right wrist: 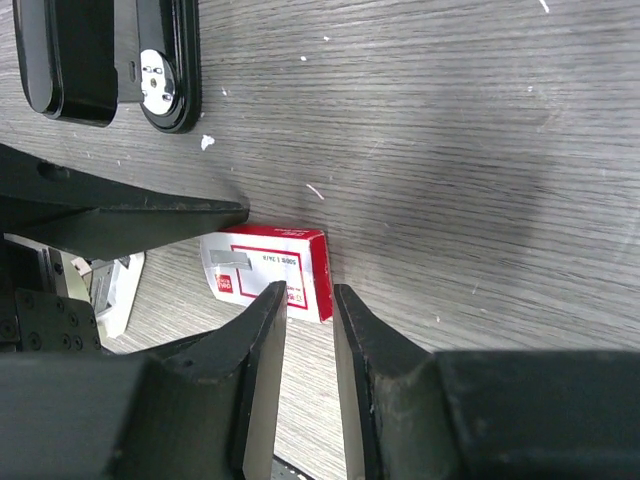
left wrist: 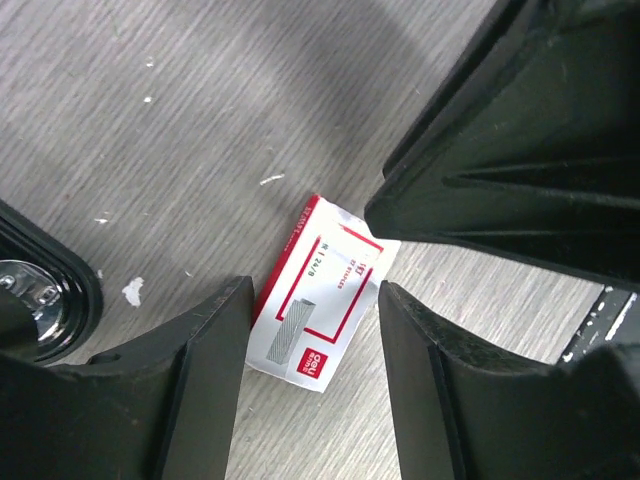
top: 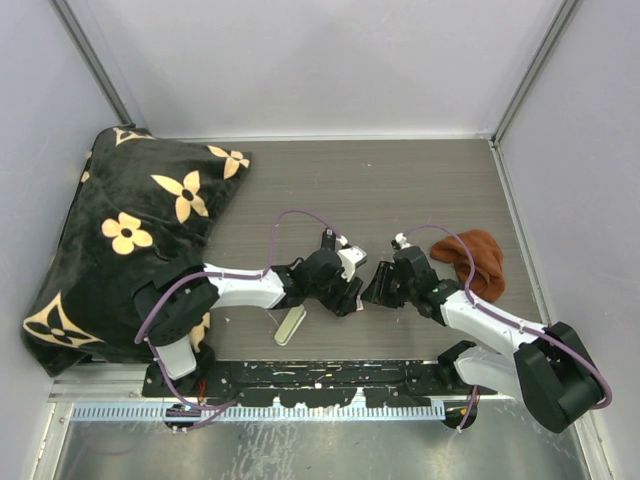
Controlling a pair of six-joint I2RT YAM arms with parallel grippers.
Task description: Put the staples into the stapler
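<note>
A small white and red staple box [top: 360, 304] [left wrist: 318, 290] [right wrist: 268, 268] rests on the table between the two arms. My left gripper is shut on it, one finger along each side, as the left wrist view shows. Just to the right of the box stands my right gripper [top: 377, 297], part open, its fingertips close to the box's end with nothing clearly held. The stapler, black with a silver round part [left wrist: 42, 300] [right wrist: 158, 82], lies behind the left gripper; from above, only a dark end [top: 328, 239] shows past the arm.
A pale long object [top: 290, 325] lies at the front left of the arms. A brown cloth [top: 470, 262] is crumpled at the right, and a dark flowered cushion [top: 125, 215] fills the left. The back of the table [top: 370, 185] is clear.
</note>
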